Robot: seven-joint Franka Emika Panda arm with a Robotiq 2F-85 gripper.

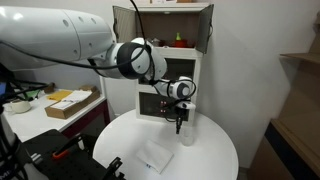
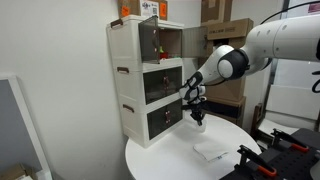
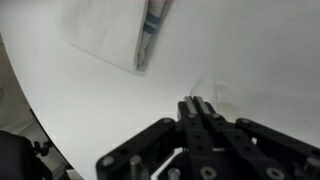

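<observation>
My gripper (image 1: 179, 127) points down over the right half of the round white table, beside a pale, see-through cup-like thing (image 1: 188, 135). In the wrist view the dark fingertips (image 3: 196, 106) sit close together, and whether a small gap parts them cannot be told. Faint clear outlines show just past the tips; nothing is plainly held. A folded white cloth (image 3: 105, 30) with blue stripes lies flat on the table, apart from the gripper. The same cloth (image 2: 210, 150) shows near the front in the second exterior view.
Behind the arm stands a white cabinet (image 2: 134, 88) with dark doors; a red object (image 1: 180, 41) rests high on it. A cardboard box (image 1: 73, 103) is off to the left. The table (image 1: 217, 153) is bare around the cloth.
</observation>
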